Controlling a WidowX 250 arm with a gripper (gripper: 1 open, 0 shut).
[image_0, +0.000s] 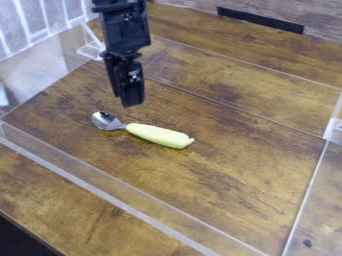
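A metal spoon (107, 121) lies on the wooden table with its bowl to the left. Its handle is pale yellow-green, thick (159, 135), long and rounded like a corn cob or squash. My black gripper (130, 96) hangs open above and behind the spoon, not touching it, with nothing visible between its fingers.
The wooden tabletop (234, 180) is mostly clear to the right and front. Clear panels edge the workspace on the left, front and right. A white rack-like piece stands at the back left, and a dark strip lies at the back right.
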